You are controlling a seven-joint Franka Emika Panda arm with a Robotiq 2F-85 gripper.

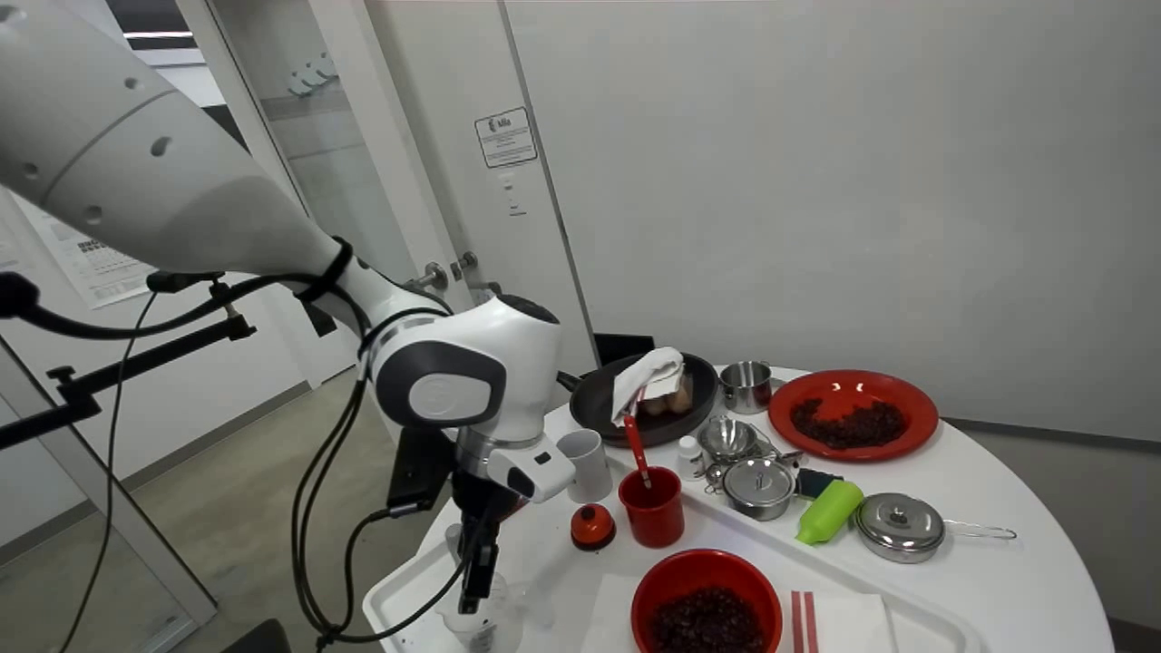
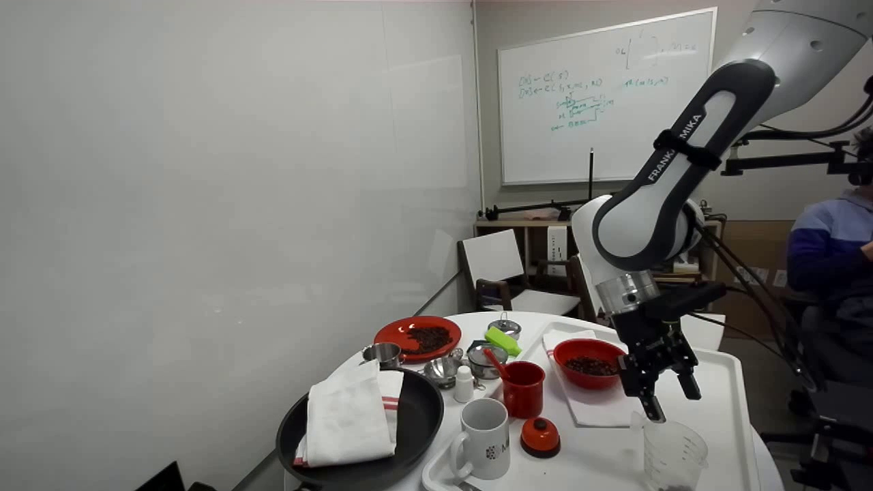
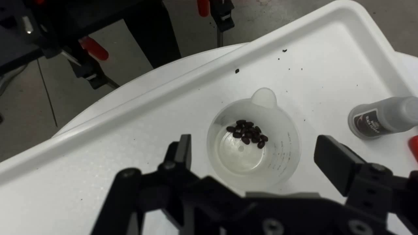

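A clear measuring cup with a small spout stands upright on the white tray; several dark beans lie on its bottom. My gripper is open above it, its two fingers spread wide to either side of the cup in the wrist view, with nothing held. In exterior view 2 the fingertips hang around the height of the cup's rim; contact cannot be made out. A red bowl of dark beans sits on a cloth farther along the tray.
Near the cup stand a pepper bottle, a grey mug, an orange-topped timer and a red cup holding a red-handled utensil. Behind are a black pan, metal pots and a red plate of beans.
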